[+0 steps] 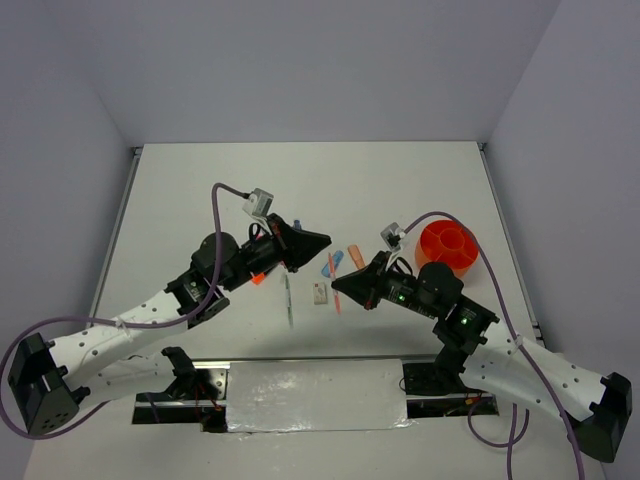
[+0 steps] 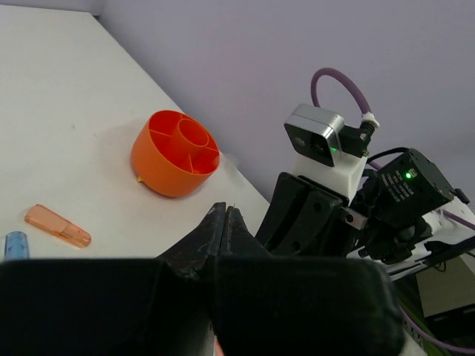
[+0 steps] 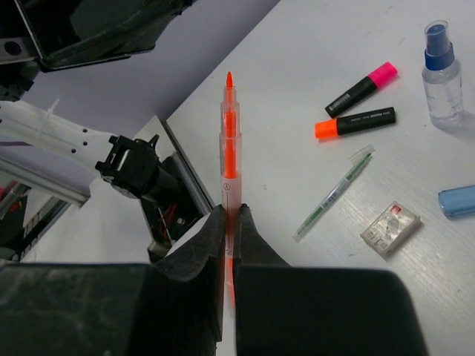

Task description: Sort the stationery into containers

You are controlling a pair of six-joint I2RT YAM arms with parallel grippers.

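Observation:
My right gripper is shut on a pinkish orange pen [image 3: 231, 152], held upright in the right wrist view. My left gripper is shut, its tips together above the table; the frames do not show clearly what, if anything, is between them. The orange round container [image 2: 167, 163] stands at the table's right. On the table lie a green pen [image 3: 334, 194], two highlighters [image 3: 355, 122], an orange item [image 2: 58, 226], a blue item [image 3: 456, 200] and a small boxy item [image 3: 390, 228].
A spray bottle [image 3: 443, 89] stands among the stationery. Both arms are close together over the middle of the table [image 1: 180, 180], whose back is clear. Grey walls border the sides.

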